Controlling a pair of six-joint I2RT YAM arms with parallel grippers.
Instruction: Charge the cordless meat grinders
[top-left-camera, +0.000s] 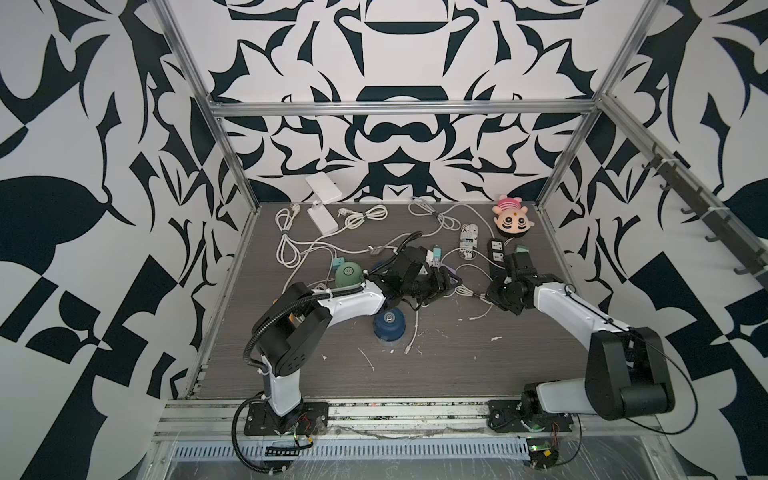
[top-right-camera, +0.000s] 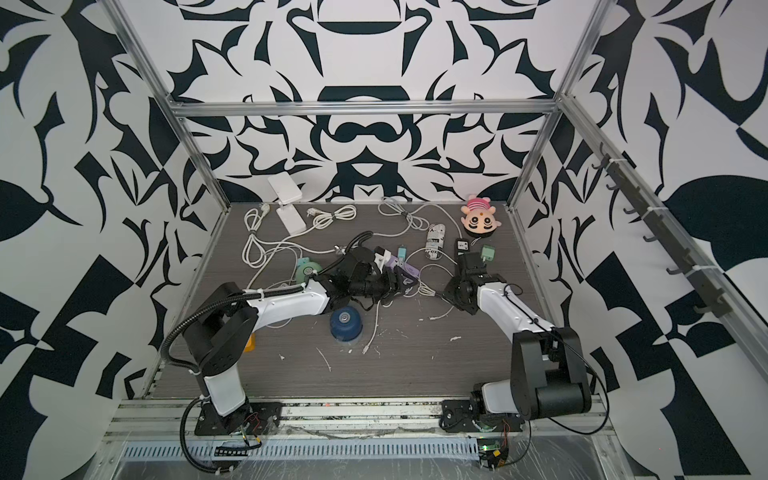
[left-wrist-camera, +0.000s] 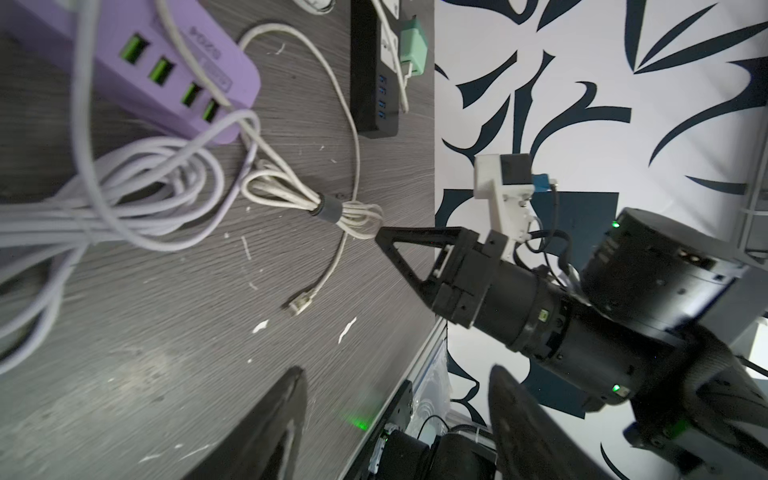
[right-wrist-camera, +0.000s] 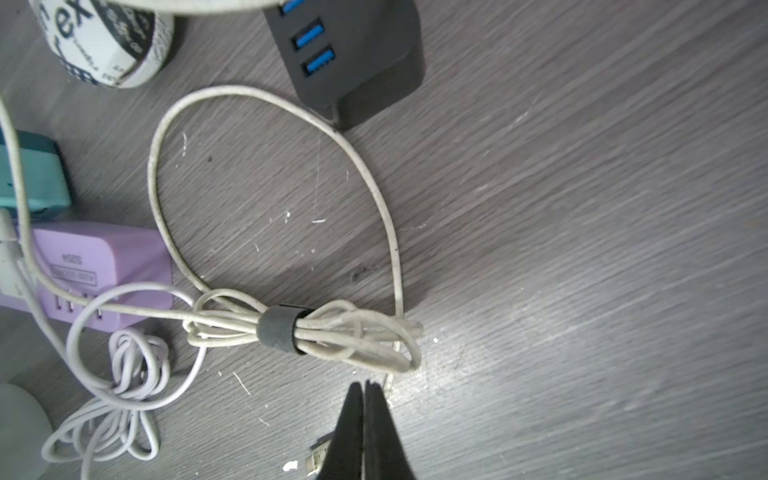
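Note:
A blue round grinder (top-left-camera: 389, 324) stands front of centre, and a green one (top-left-camera: 349, 274) sits behind it to the left, partly behind my left arm. Over the purple power strip (left-wrist-camera: 176, 72) hangs my left gripper (top-left-camera: 452, 281), its fingers (left-wrist-camera: 280, 424) wide apart and empty. My right gripper is low by the bundled white cable (right-wrist-camera: 360, 336), tips nearly meeting; whether a gap remains is unclear. Beside those fingers lies the cable's loose plug (right-wrist-camera: 317, 457). Another bundled white cable (right-wrist-camera: 128, 392) lies by the purple strip.
A black power strip (right-wrist-camera: 352, 56) with blue USB ports lies behind my right gripper. A patterned white strip (top-left-camera: 468, 240), a green adapter (top-right-camera: 487, 253) and a pink-hatted doll (top-left-camera: 512, 216) are at the back right. White cables spread at back left. The front table is mostly bare.

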